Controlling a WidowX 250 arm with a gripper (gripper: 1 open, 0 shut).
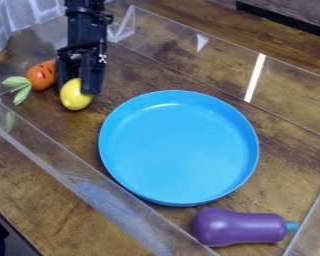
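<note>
My black gripper (pixel 83 72) is low at the upper left, open, its fingers around the upper part of a yellow lemon-like object (pixel 76 97) on the wooden surface. An orange carrot (pixel 41 74) with green leaves lies just left of it, partly behind. A large blue plate (pixel 179 150) fills the middle.
A purple eggplant-like toy (pixel 236 227) lies at the lower right. Clear low walls surround the area on the left and right. Bare wood (pixel 190 65) is free behind the plate.
</note>
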